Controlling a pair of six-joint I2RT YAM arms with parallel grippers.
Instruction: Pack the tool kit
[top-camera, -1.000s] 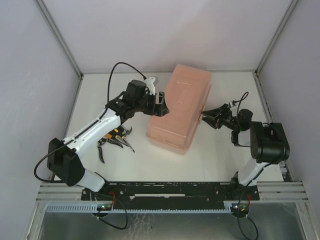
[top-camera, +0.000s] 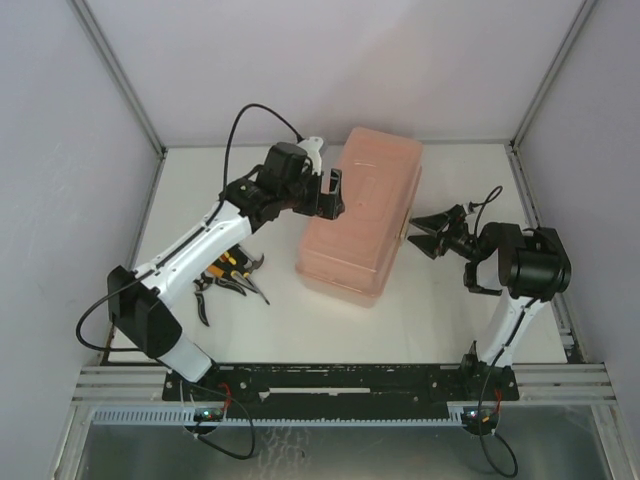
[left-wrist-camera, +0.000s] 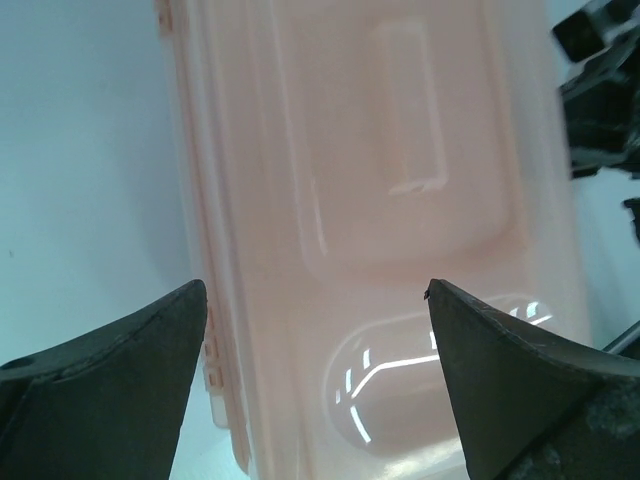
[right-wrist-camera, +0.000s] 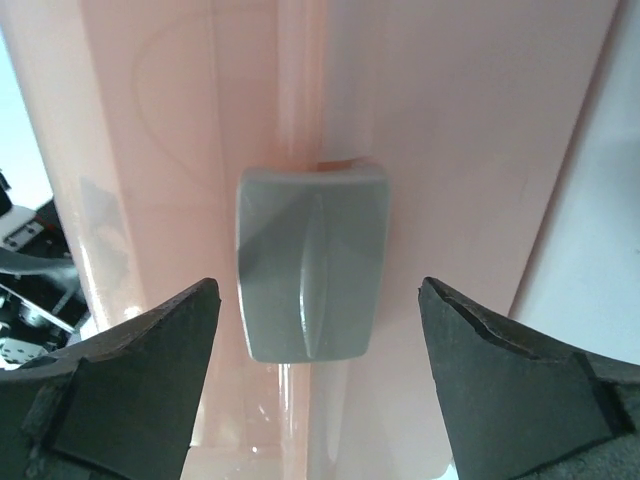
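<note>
A closed, peach-coloured plastic case (top-camera: 362, 210) stands slanted in the middle of the table. Its grey latch (right-wrist-camera: 312, 265) shows on the side facing my right gripper, which is apart from it with the fingers spread to either side of the latch in the right wrist view. Over the case's left part hangs my left gripper, open with nothing between its fingers; the lid (left-wrist-camera: 400, 130) lies beyond them. Several hand tools, among them pliers (top-camera: 250, 284) and yellow-handled ones, lie on the table to the left, partly under the left arm.
White walls (top-camera: 300, 60) close off the back and both sides. Bare table (top-camera: 440, 310) is free at the front right of the case, and the front left is mostly clear.
My left gripper has shifted a little right and toward the back. The right gripper has drawn slightly right, away from the case. The case has barely moved.
</note>
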